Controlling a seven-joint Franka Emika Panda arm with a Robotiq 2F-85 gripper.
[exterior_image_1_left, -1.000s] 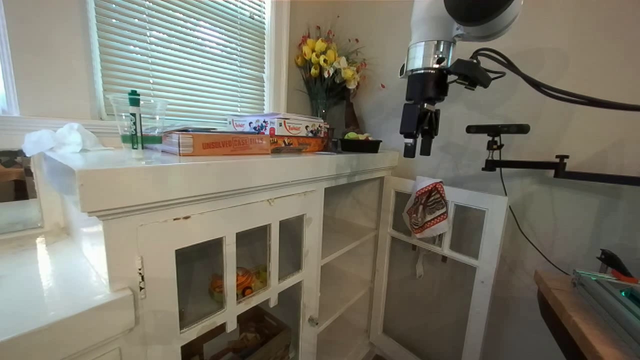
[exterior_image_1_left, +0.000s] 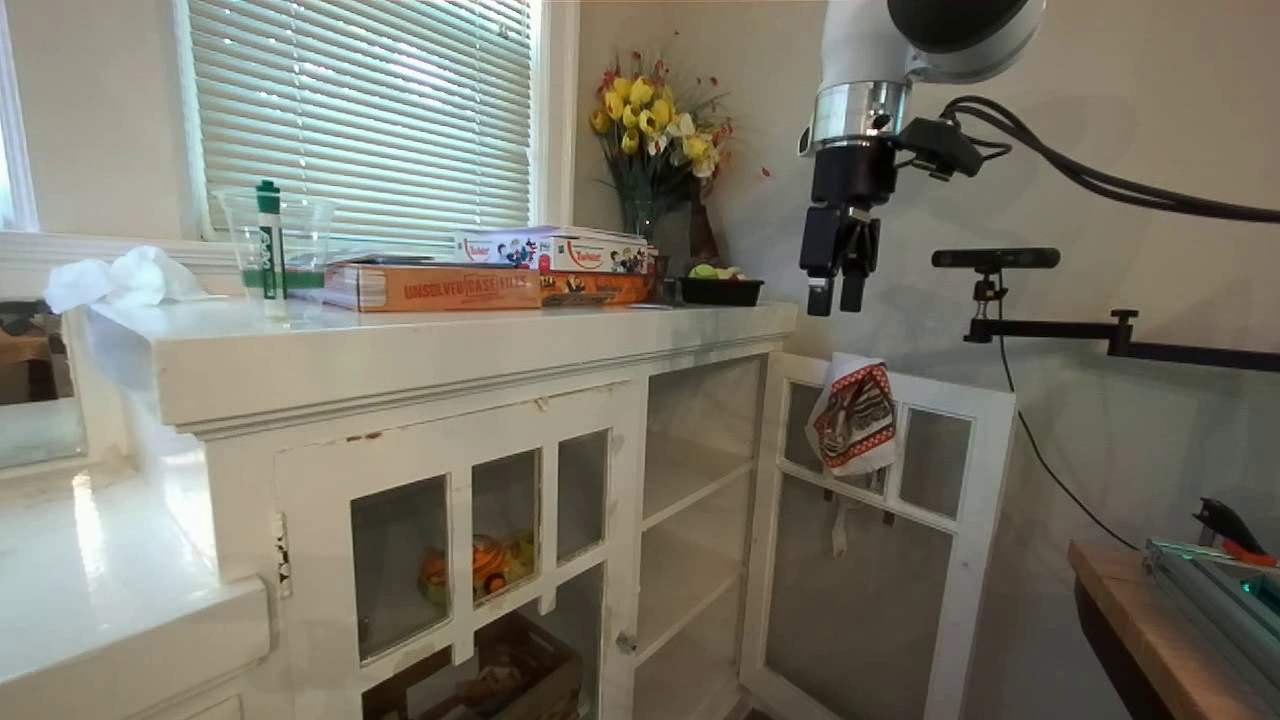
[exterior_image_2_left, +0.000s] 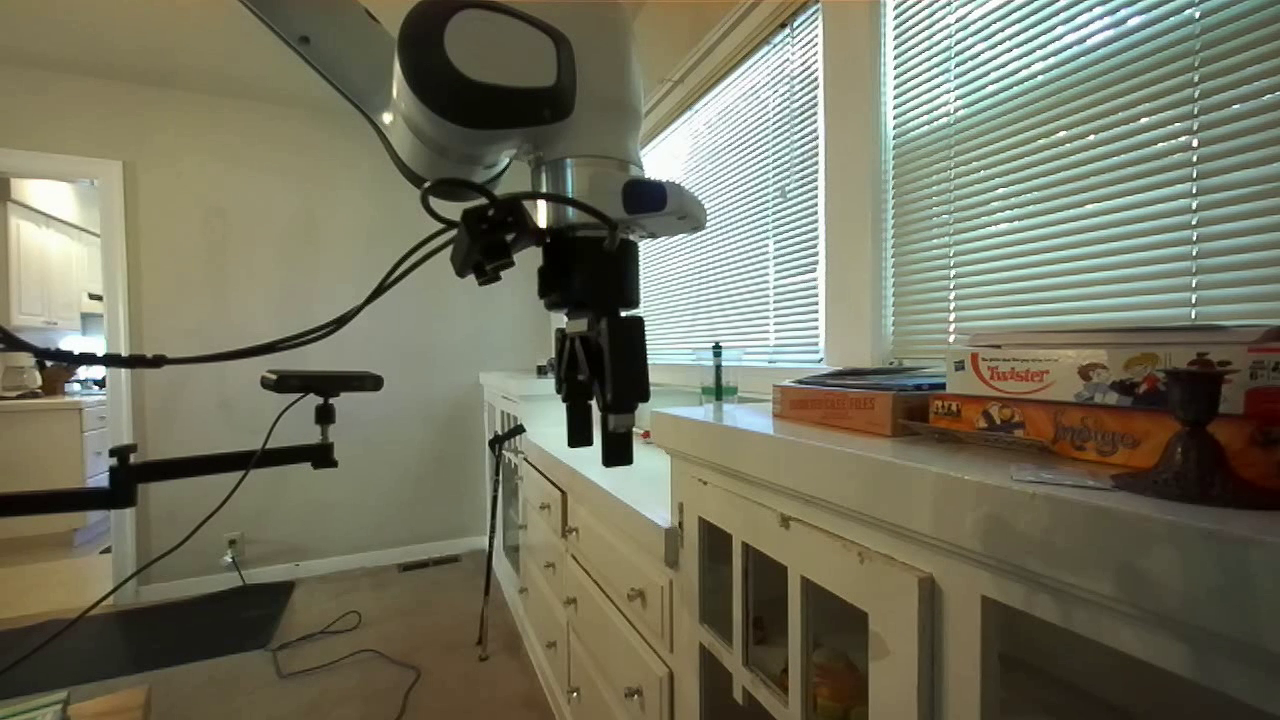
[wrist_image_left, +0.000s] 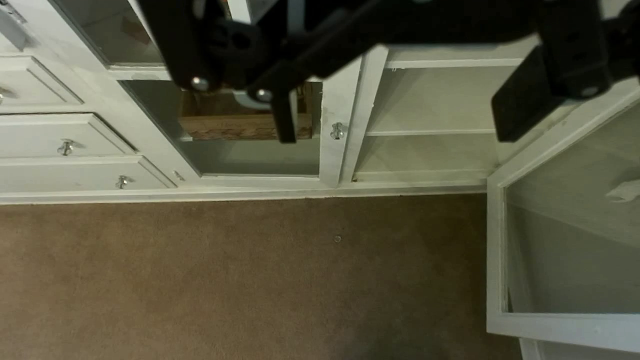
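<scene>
My gripper (exterior_image_1_left: 836, 296) hangs in the air, pointing down, in front of the white cabinet and above the level of its top. In the wrist view its two black fingers stand wide apart; the gripper is open with nothing between them. The right-hand cabinet door (exterior_image_1_left: 864, 576) is swung open, and a patterned red and white cloth (exterior_image_1_left: 859, 420) hangs over its upper part, apart from the gripper. The left glass door (exterior_image_1_left: 458, 540) looks closed, with a clear knob (wrist_image_left: 337, 131) at its edge. Bare shelves (exterior_image_1_left: 696, 492) show inside the open side.
On the cabinet top are an orange game box (exterior_image_1_left: 434, 288), a Twister box (exterior_image_1_left: 588, 252), a black tray (exterior_image_1_left: 720, 290), a green marker (exterior_image_1_left: 270, 246) and crumpled white paper (exterior_image_1_left: 132, 276). A camera arm (exterior_image_2_left: 228, 462) stands near the wall. Carpet (wrist_image_left: 240, 270) below is mostly clear.
</scene>
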